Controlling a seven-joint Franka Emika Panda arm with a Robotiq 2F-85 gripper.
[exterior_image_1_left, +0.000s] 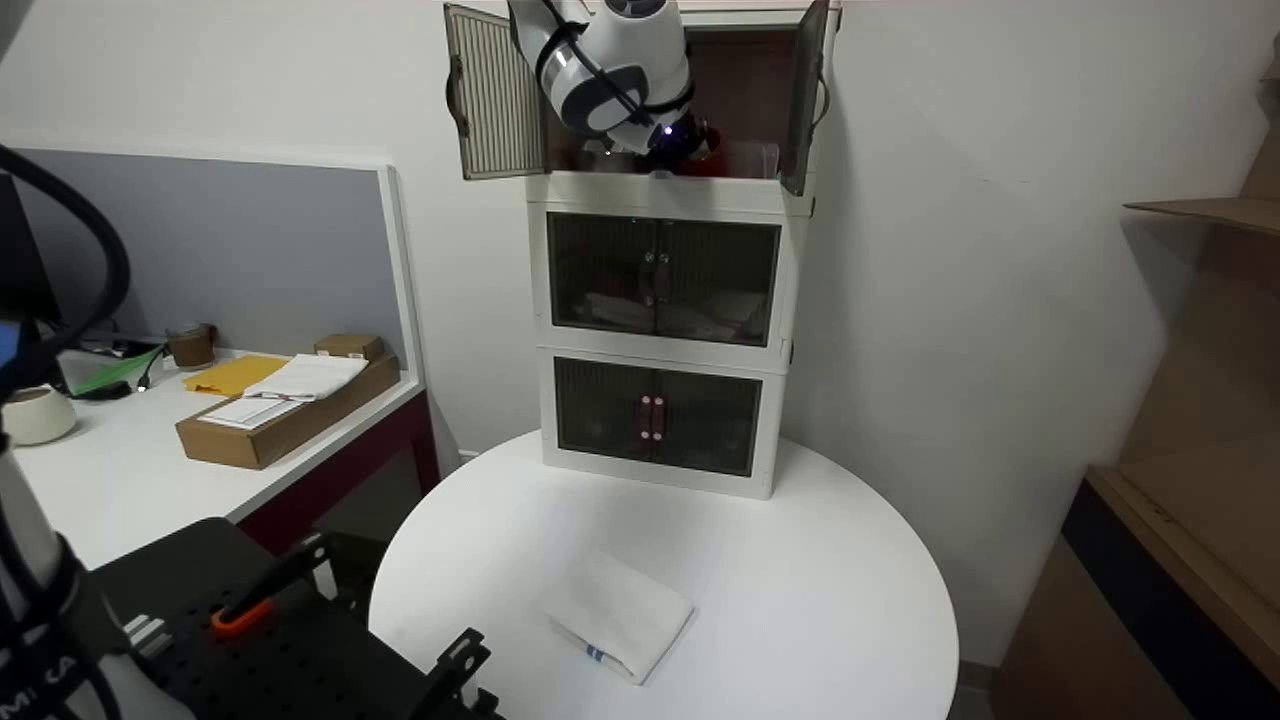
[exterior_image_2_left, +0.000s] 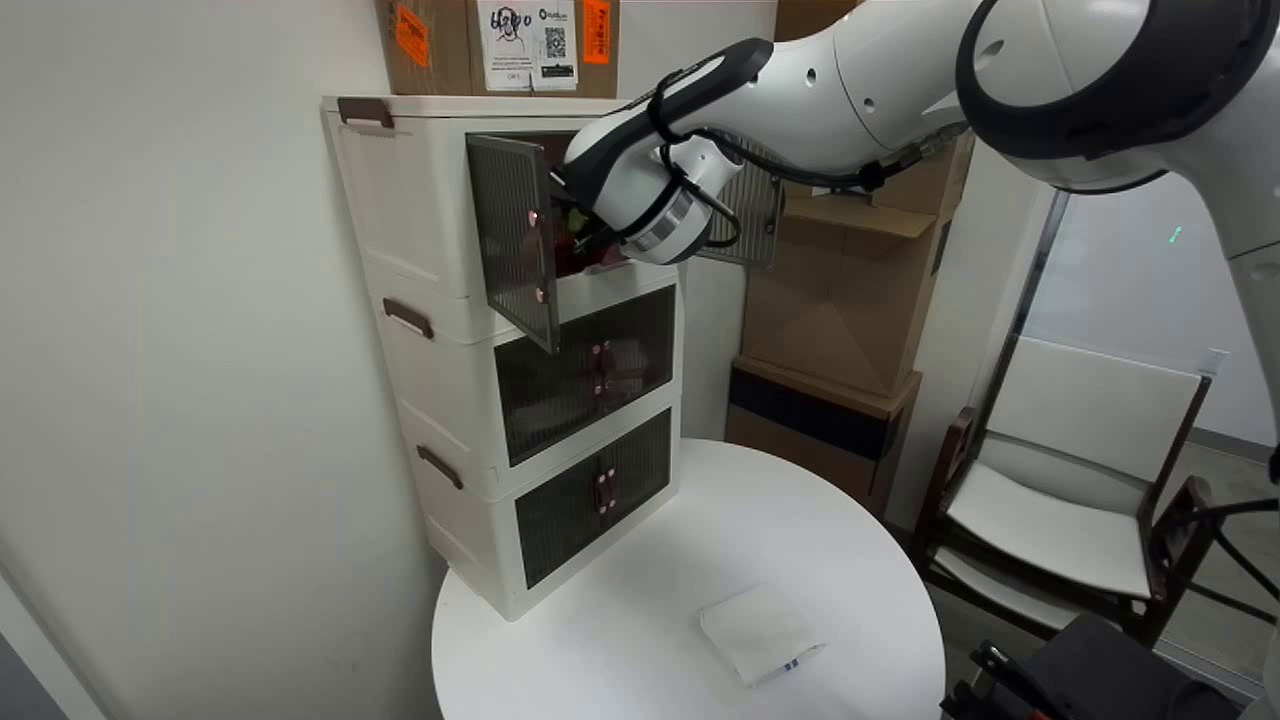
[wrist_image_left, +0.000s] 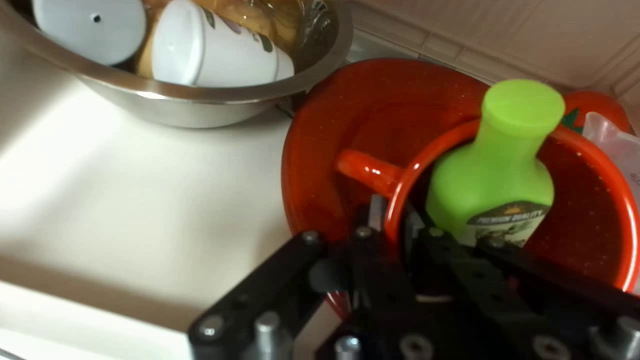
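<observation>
In the wrist view, my gripper is shut on the left rim of a red cup, one fingertip outside the wall and one inside. The cup's handle sticks out to the left. A green bottle stands inside the cup. Beneath and behind the cup lies a red plate; whether the two touch cannot be seen. From outside, the gripper is a dark shape within the top compartment of the cabinet, largely blocked by the arm.
Left of the plate, a steel bowl holds white containers and other items. The top compartment's left door and right door stand open beside the arm. On the round table lies a folded white cloth.
</observation>
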